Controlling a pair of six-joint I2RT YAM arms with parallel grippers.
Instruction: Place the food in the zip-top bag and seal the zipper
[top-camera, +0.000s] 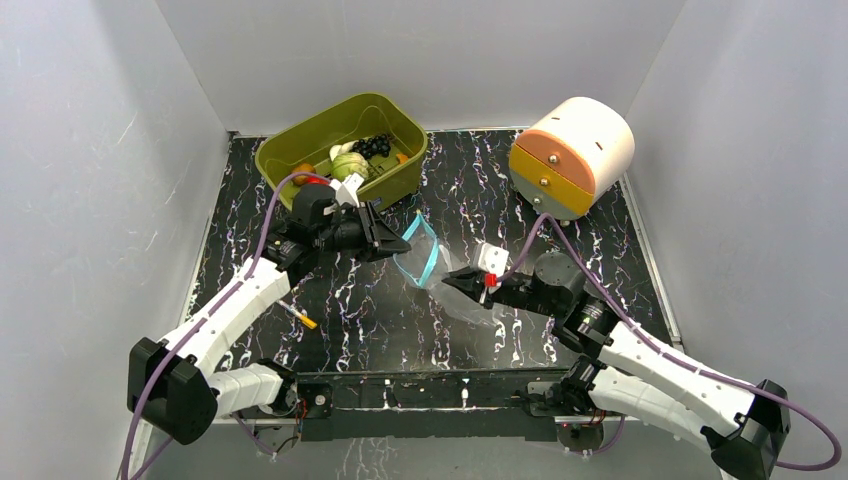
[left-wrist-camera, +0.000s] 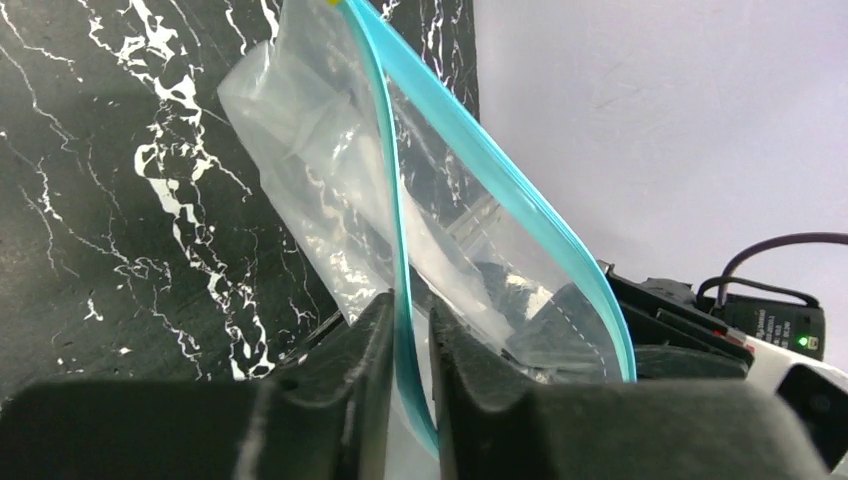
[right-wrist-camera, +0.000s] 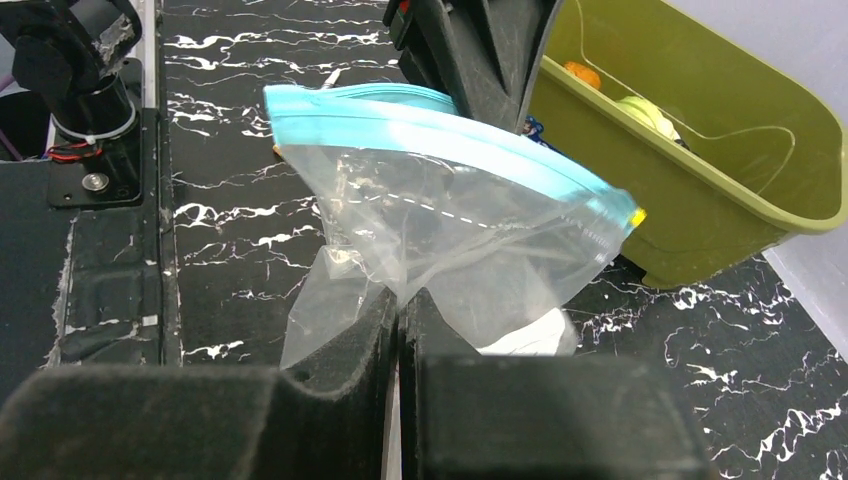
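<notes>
A clear zip bag (top-camera: 455, 300) with a light-blue zipper (left-wrist-camera: 500, 175) hangs above the table, my right gripper shut on its body, the plastic bunched between the fingertips. My left gripper is at the bag's mouth, its fingertips on either side of the near zipper strip, very close together; whether they are closed on it I cannot tell. The food, including black grapes (top-camera: 372, 146) and a pale green vegetable (top-camera: 350, 166), lies in the olive bin (top-camera: 405, 125) at the back left.
A rounded box (top-camera: 575, 150) with orange and yellow drawers stands at the back right. A marker (top-camera: 305, 318) lies on the left of the marble table (top-camera: 380, 330). Grey walls enclose the sides and back; the front middle of the table is fairly clear.
</notes>
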